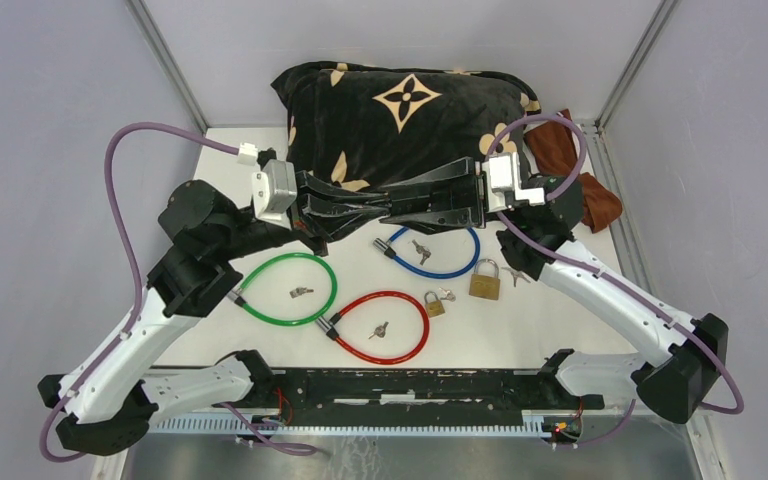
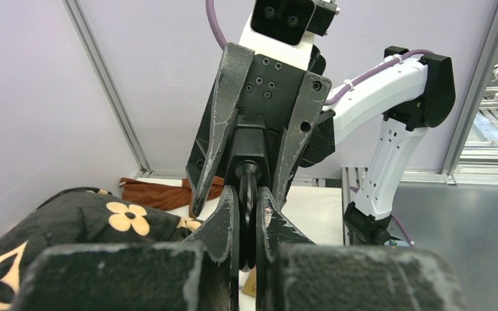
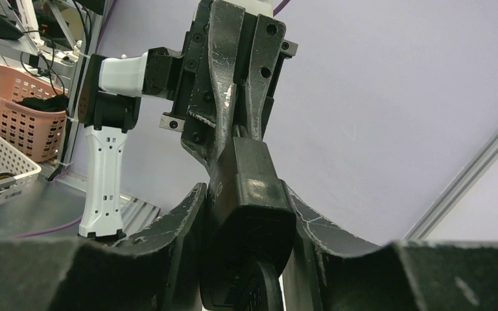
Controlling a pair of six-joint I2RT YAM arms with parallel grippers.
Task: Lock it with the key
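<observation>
In the right wrist view a black, block-shaped lock body [image 3: 253, 188] sits between the fingers of my right gripper, which is shut on it. My left gripper faces it from the opposite side, shut on a thin dark piece [image 2: 248, 184] that meets the lock body's end; it looks like the key. How deep it sits in the lock cannot be told. From above, both sets of fingers meet in mid-air over the table, hiding the lock and key almost wholly.
Below lie a blue cable lock [image 1: 478, 240], a green one [image 1: 334, 280], a red one [image 1: 426, 330], loose keys [image 1: 380, 330] and brass padlocks [image 1: 485, 287]. Behind are a black patterned cushion [image 1: 340, 110] and a brown cloth [image 1: 597, 203].
</observation>
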